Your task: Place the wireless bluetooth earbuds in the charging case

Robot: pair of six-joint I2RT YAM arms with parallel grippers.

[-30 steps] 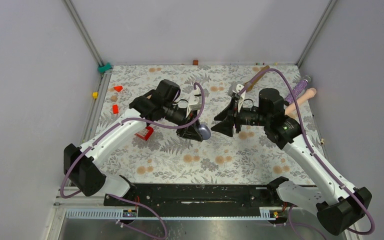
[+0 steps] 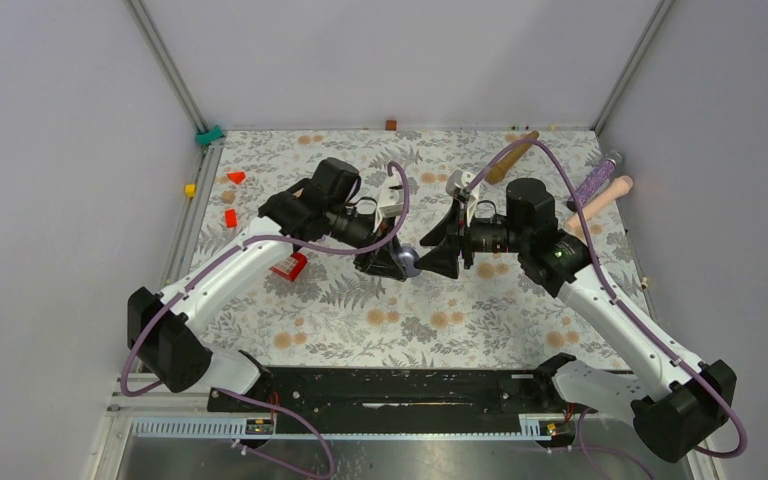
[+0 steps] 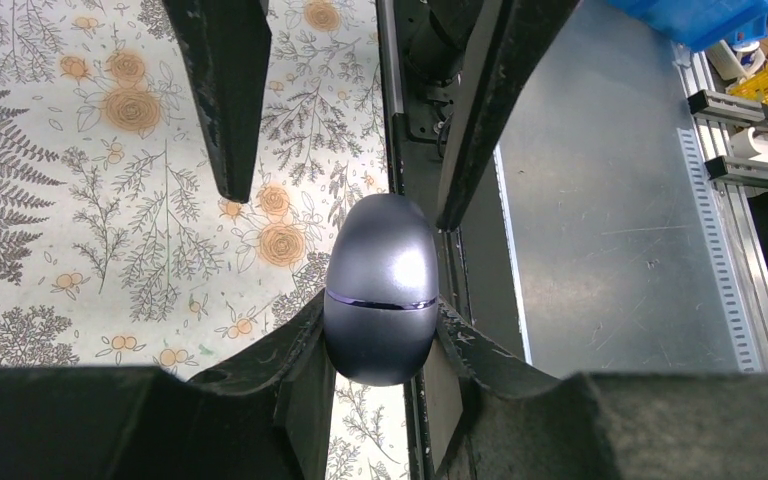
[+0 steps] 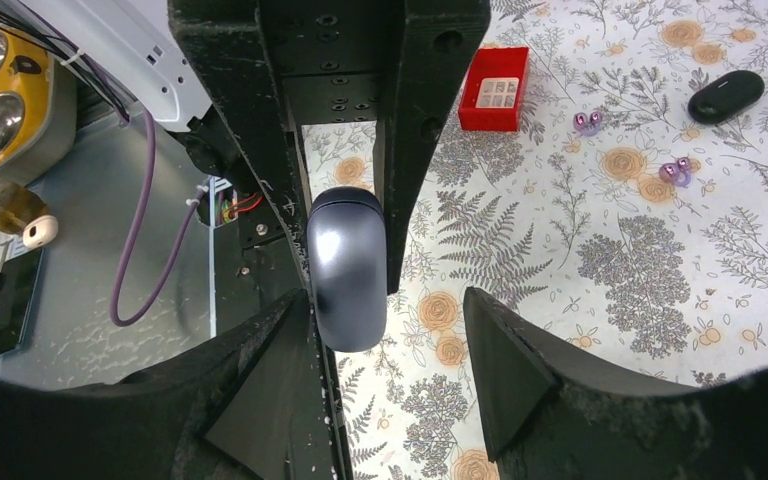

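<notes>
A grey-blue glossy charging case (image 3: 380, 280) is held upright, seam visible, with my left gripper (image 2: 392, 262) shut on it. My right gripper (image 2: 434, 258) stands open just right of the case, its two fingers on either side in the left wrist view, not closed on it. In the right wrist view, two small purple glossy pieces (image 4: 587, 122), perhaps earbuds in holders, lie on the floral mat, along with a black oval object (image 4: 725, 97).
A red box (image 2: 289, 265) lies left of the left gripper. Wooden rollers and a purple cylinder (image 2: 590, 180) lie at the back right. The front middle of the mat (image 2: 430, 340) is clear.
My right gripper has moved left, closer to the case held in my left gripper. The left arm has stayed in place.
</notes>
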